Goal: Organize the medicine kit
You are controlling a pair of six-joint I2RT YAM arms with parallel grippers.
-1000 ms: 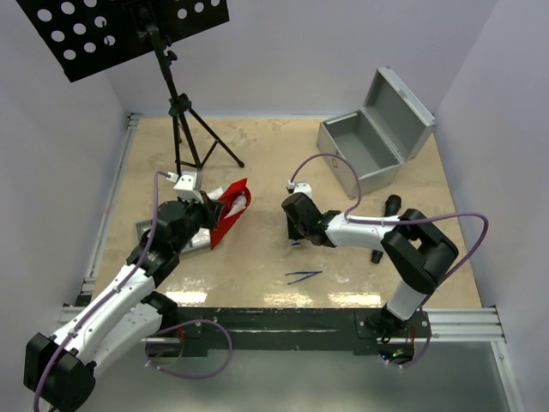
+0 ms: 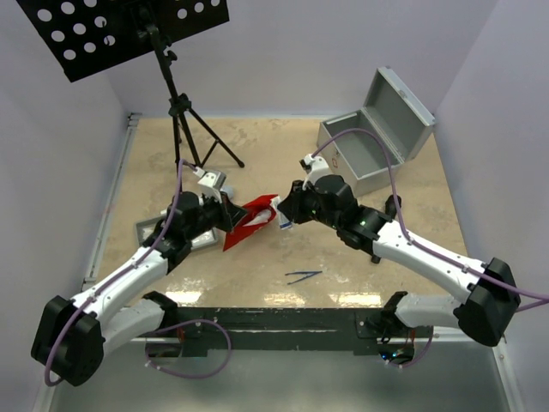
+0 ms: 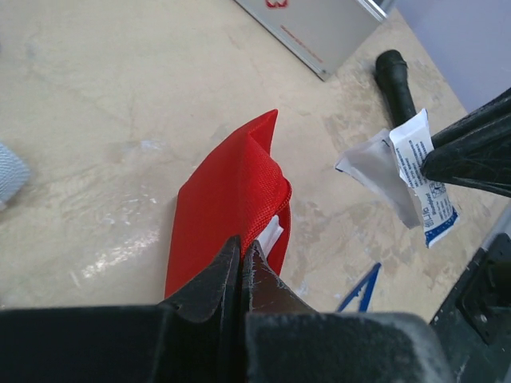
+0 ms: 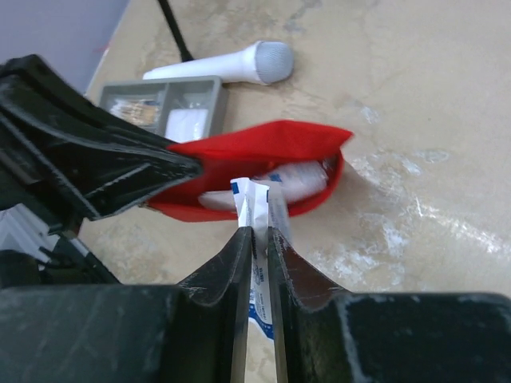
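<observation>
Pinched at its edge, the red pouch (image 3: 227,187) hangs from my left gripper, which is shut on it. Its mouth gapes in the right wrist view, where white packets (image 4: 295,182) lie inside. My right gripper is shut on a white-and-blue sachet (image 4: 259,299), held upright just in front of the pouch opening and clear of the table. In the top view the sachet (image 2: 281,215) is close to the pouch (image 2: 251,221); whether they touch, I cannot tell. An open grey medicine case (image 2: 360,159) stands at the back right.
Blue tweezers (image 2: 304,276) lie near the front. A black microphone (image 3: 394,84) is to the right, a white microphone (image 4: 227,65) and a grey divided tray (image 4: 217,108) to the left. A black stand's tripod (image 2: 225,148) occupies the back left.
My right gripper lifted the sachet off the table and carried it left to the pouch. My left gripper, still holding the pouch, moved right, and the pouch turned its opening toward the sachet.
</observation>
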